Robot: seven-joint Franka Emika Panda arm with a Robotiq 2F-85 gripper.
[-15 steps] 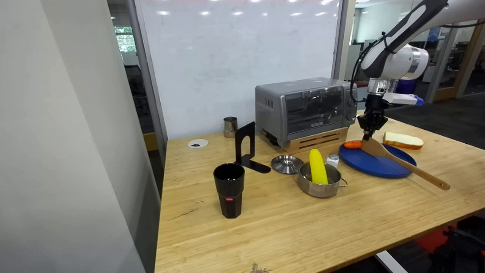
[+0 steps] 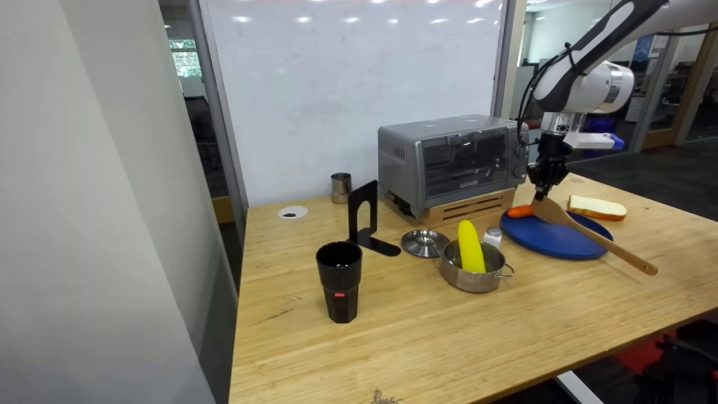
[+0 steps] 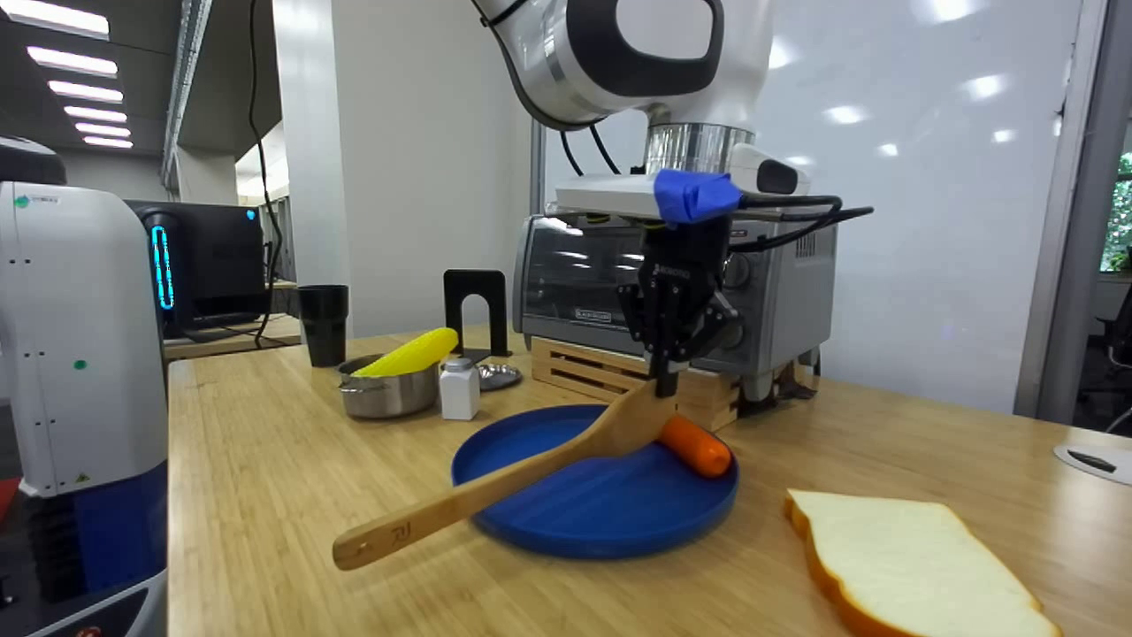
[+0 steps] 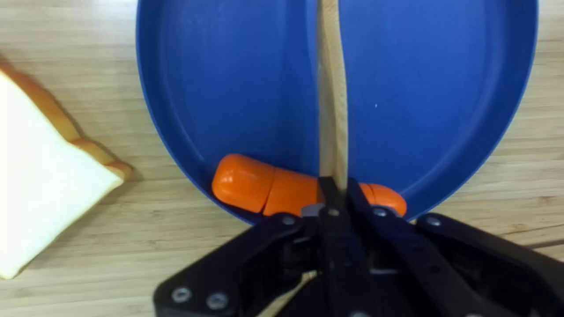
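Observation:
A wooden spatula slants across the blue plate, its handle reaching past the rim over the table. My gripper is shut on the edge of the spatula's broad end; in the wrist view the gripper has the spatula's wood edge-on between its fingers. An orange carrot lies on the plate near the rim, just beneath the fingers. Seen from above, the fingers cover part of the carrot.
A bread slice lies beside the plate. A metal pot with a yellow vegetable, a white shaker and a lid stand near the toaster oven. A black cup is farther left. The front table is clear.
My gripper has shifted slightly to the left in exterior view 1, and the spatula has moved with it. The plate and carrot have also slid a little left.

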